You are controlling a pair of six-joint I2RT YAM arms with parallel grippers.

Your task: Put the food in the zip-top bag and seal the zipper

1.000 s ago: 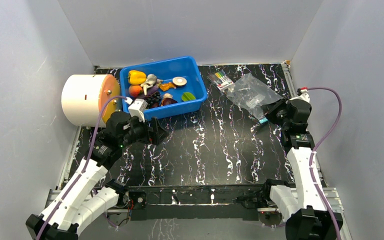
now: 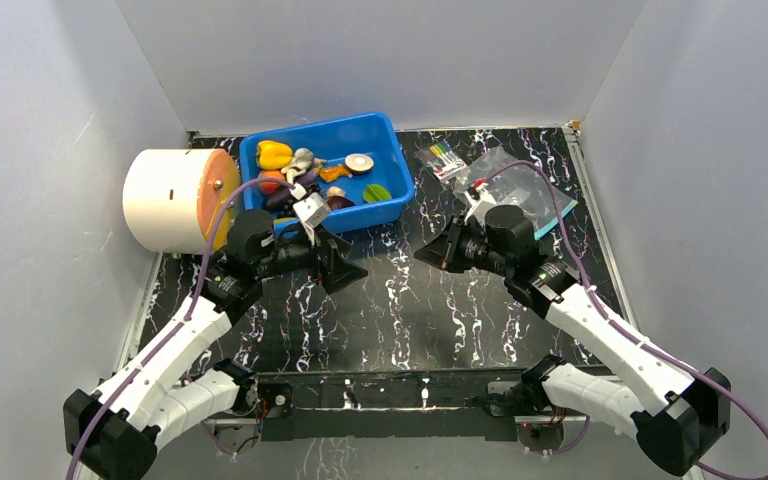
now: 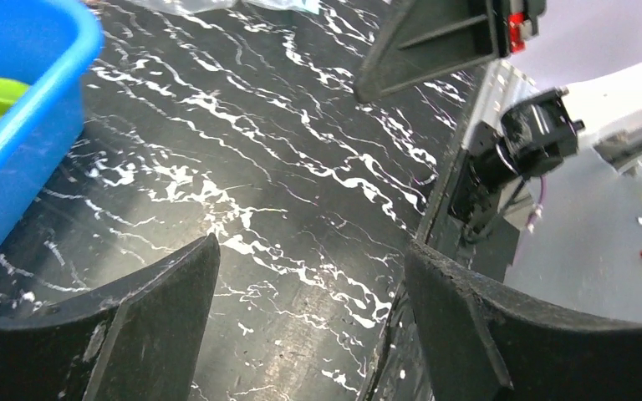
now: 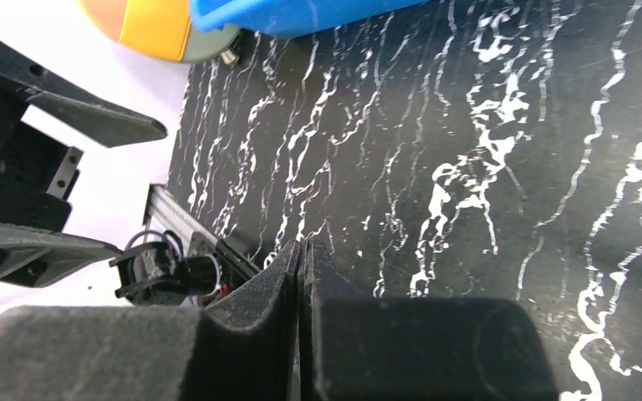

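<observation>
The clear zip-top bag [image 2: 525, 185] lies at the back right of the table, its light-blue zipper edge [image 2: 557, 218] towards the right arm, which partly covers the bag. My right gripper is shut with nothing between its fingers, out over bare table and apart from the bag. My left gripper stands open and empty, in front of the blue bin. Toy food sits in the bin, including a yellow pepper [image 2: 273, 155], a green piece [image 2: 376, 193] and a mushroom slice [image 2: 359, 163]; the left arm hides some of it.
The blue bin [image 2: 397, 165] stands at the back left, beside a white and orange drum [image 2: 172, 200]. A packet of coloured pens [image 2: 441, 160] lies between bin and bag. The table's middle [image 2: 390, 325] is clear between the two grippers.
The right gripper has swung left and forward, away from the bag's zipper edge, staying shut. My left gripper has shifted slightly right and turned, still open. The bag lies where it was.
</observation>
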